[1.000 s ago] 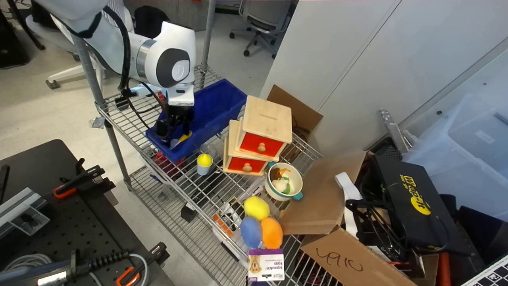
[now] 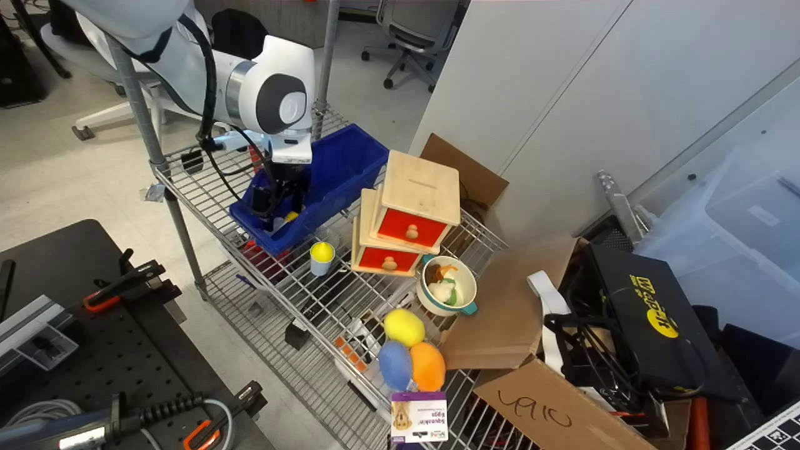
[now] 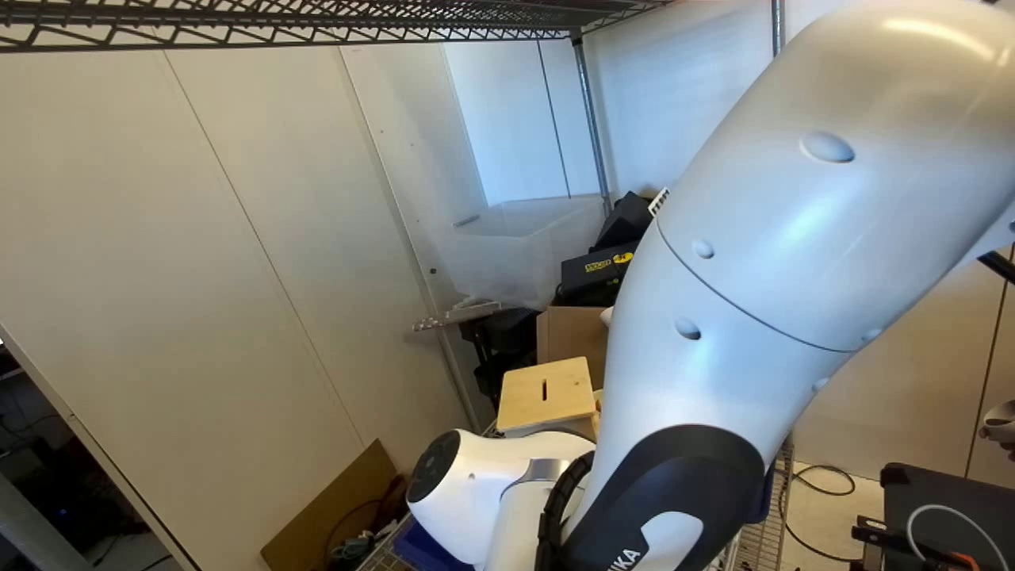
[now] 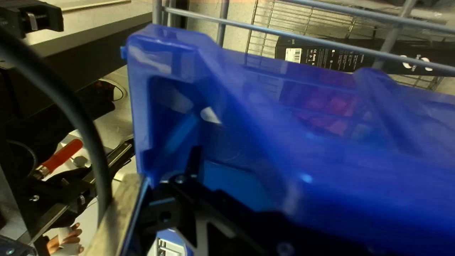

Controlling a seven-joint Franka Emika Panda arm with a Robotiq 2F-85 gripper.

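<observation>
The arm reaches down over the near end of the long blue bin [image 2: 341,161] on the wire shelf. My black gripper [image 2: 279,206] is inside that end, pointing down; its fingers are open by what little shows. A yellow item [image 2: 290,217] and a pale one beside it lie in the bin near the fingers, apparently not held. In the wrist view the blue bin [image 4: 170,47] fills the middle and right, blurred. One dark finger [image 4: 194,160] stands against its inner wall, and a white patch [image 4: 210,115] shows through or beyond it. Exterior view 2 hides the gripper behind the arm.
Stacked wooden boxes with red drawers [image 2: 409,225] stand close to the bin's right. A cup with a yellow top [image 2: 322,255], a bowl of toys [image 2: 447,285], and coloured balls [image 2: 405,327] sit nearer the front. A cardboard box [image 2: 517,307] borders the shelf.
The arm and gripper have shifted slightly to the right and up in exterior view 1, still within the bin. The other objects have stayed in place.
</observation>
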